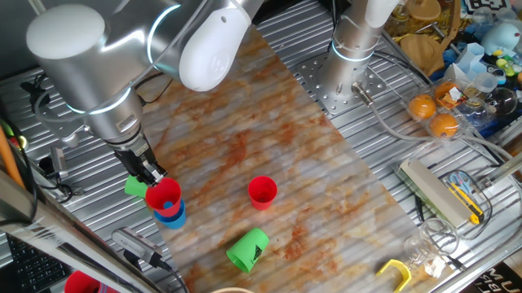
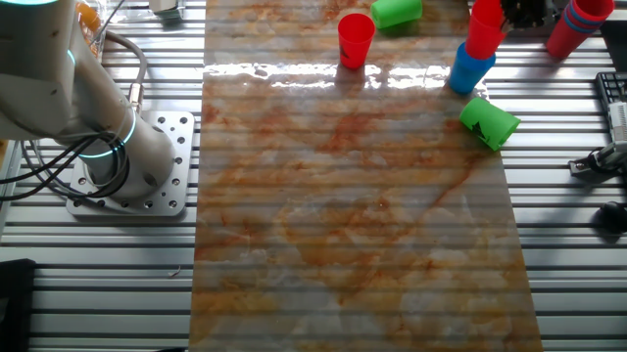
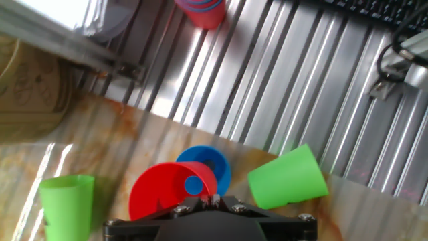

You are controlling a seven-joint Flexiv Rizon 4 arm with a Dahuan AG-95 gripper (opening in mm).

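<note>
My gripper point(image 1: 157, 174) is shut on the rim of a red cup point(image 1: 157, 202). This cup hangs over an upright blue cup point(image 1: 174, 220); a blue spot shows through the hole in its bottom in the wrist view. Exterior view 2 has the held red cup point(image 2: 484, 31) just above the blue cup point(image 2: 470, 70), and whether they touch I cannot tell. Beside them a green cup point(image 2: 489, 124) lies on its side. A second red cup point(image 1: 263, 194) stands upright mid-board, and another green cup point(image 1: 247, 250) lies tipped over nearby.
Nested cups point(image 2: 578, 27) stand off the board near a keyboard point(image 3: 368, 13). A round brown container point(image 3: 30, 90) sits at the board's edge in the wrist view. Most of the marbled board point(image 2: 362, 235) towards the arm's base is bare.
</note>
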